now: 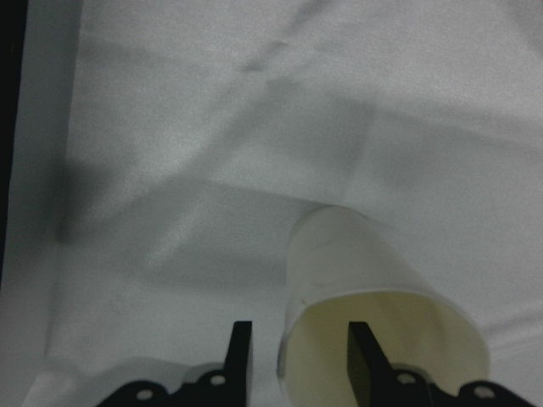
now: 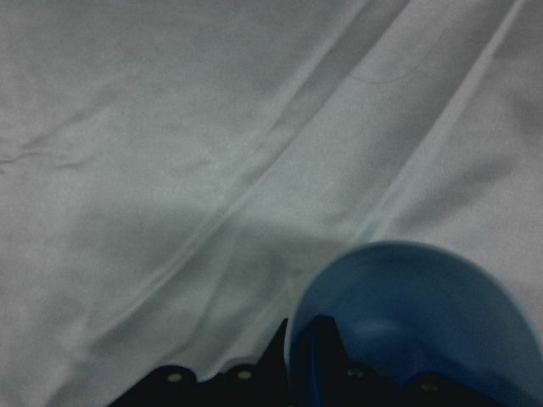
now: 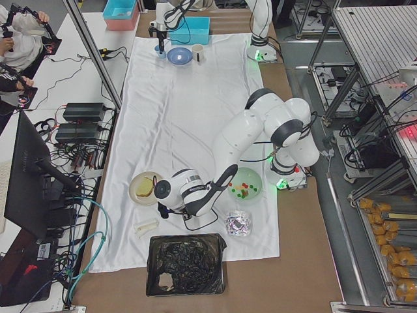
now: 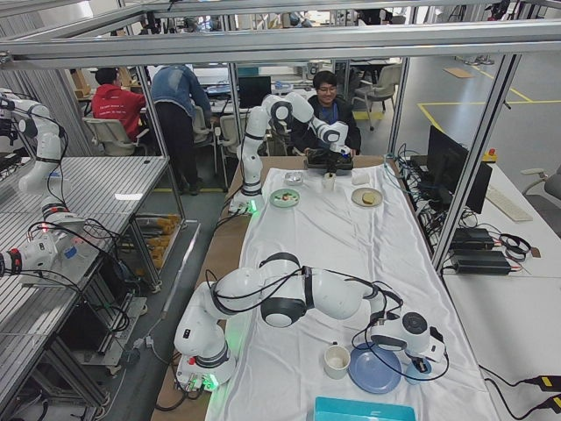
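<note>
My left gripper is open at a white cup (image 1: 335,254), one finger over its opening, the other outside. In the camera left view this gripper is low between the beige plate (image 3: 140,195) and black bin (image 3: 186,261), largely hidden by its arm. My right gripper has its fingers either side of the rim of a blue cup (image 2: 424,297), one inside; whether they grip it is unclear. That cup stands beside the blue plate (image 4: 375,373) at the other end of the table.
A green plate (image 3: 245,174) with small pieces and a foil item (image 3: 238,223) lie right of my left gripper. A beige mug (image 4: 337,360) and turquoise tray (image 4: 364,410) are near my right arm. The cloth's middle is clear.
</note>
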